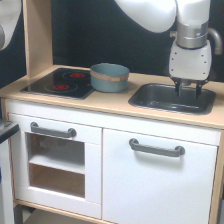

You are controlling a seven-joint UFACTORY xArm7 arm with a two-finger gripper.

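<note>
The robot's gripper (188, 88) hangs at the top right over the black sink (158, 97), its dark fingers pointing down into the basin, apparently apart, with nothing visible between them. A grey-blue pot (109, 78) sits on the wooden counter beside the stove (62, 84), left of the sink.
The toy kitchen has an oven compartment (58, 160) and a white cupboard door (156, 183) with grey handles. An open door edge stands at the far left. The front strip of the counter is clear.
</note>
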